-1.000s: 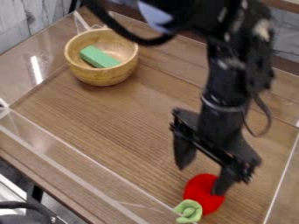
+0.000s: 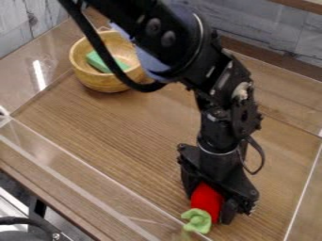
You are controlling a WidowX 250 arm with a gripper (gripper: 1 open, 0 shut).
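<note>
The black robot arm reaches down from the top to the lower middle of the table. My gripper (image 2: 219,191) is open, its fingers around and over a red object (image 2: 205,200) with a green top or leaves (image 2: 197,221), which is partly hidden beneath it near the front edge.
A wooden bowl (image 2: 101,80) with a green block (image 2: 96,58) in it sits at the back left. The wooden tabletop (image 2: 88,141) is mostly clear in the middle and on the left.
My gripper has come down over the red object, which is now more hidden. The upper arm has shifted left, closer to the bowl in the view.
</note>
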